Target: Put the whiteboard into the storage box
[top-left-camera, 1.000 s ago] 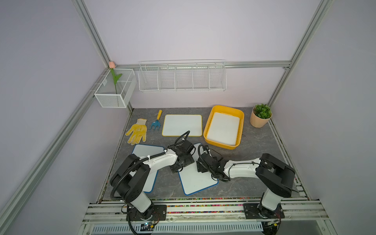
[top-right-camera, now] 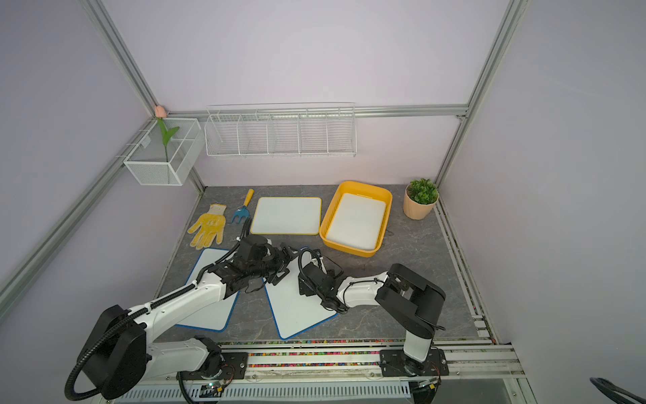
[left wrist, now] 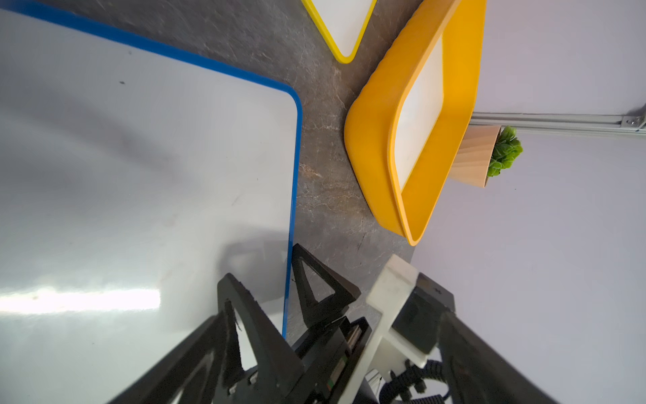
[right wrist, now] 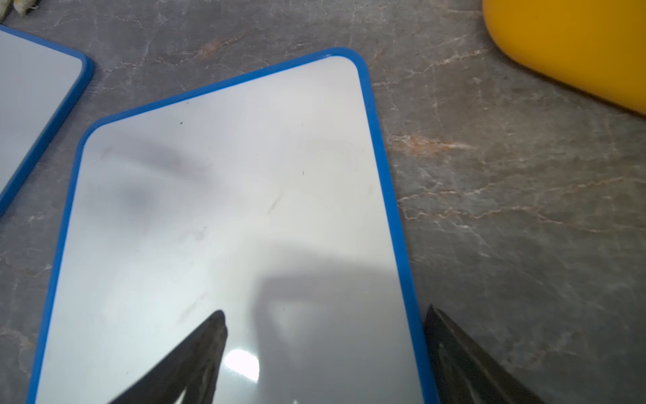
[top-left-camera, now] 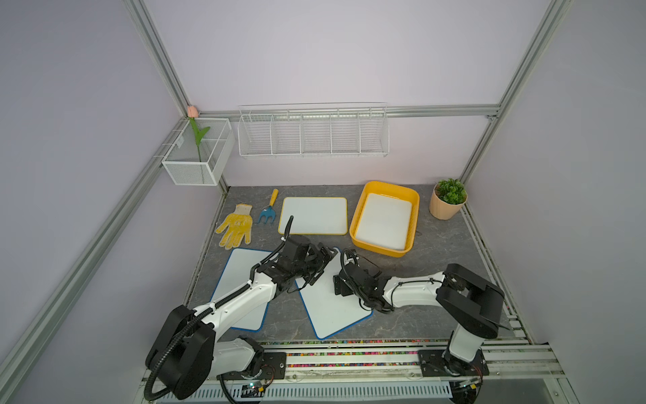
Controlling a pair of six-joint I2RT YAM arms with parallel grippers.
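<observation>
The middle blue-edged whiteboard (top-left-camera: pixel 336 313) lies on the grey table, with a second blue-edged whiteboard (top-left-camera: pixel 235 274) to its left. Behind them lies a yellow-edged whiteboard (top-left-camera: pixel 313 215). The yellow storage box (top-left-camera: pixel 411 229) has a white panel inside. My left gripper is open at the middle board's back edge, one finger above its surface and the other just beyond the blue rim. Open too, my right gripper has one finger over the same board and one at its right edge. The top views partly hide both fingertip pairs.
A yellow glove (top-left-camera: pixel 235 229) and blue fork (top-left-camera: pixel 267 214) lie at the back left, a potted plant (top-left-camera: pixel 449 198) at the back right. Wire baskets (top-left-camera: pixel 313 133) hang on the rear wall. Free table lies right of the box.
The left arm has swung out, and its gripper has turned toward the middle board's back edge. That board has slid slightly left. My right gripper has edged slightly left.
</observation>
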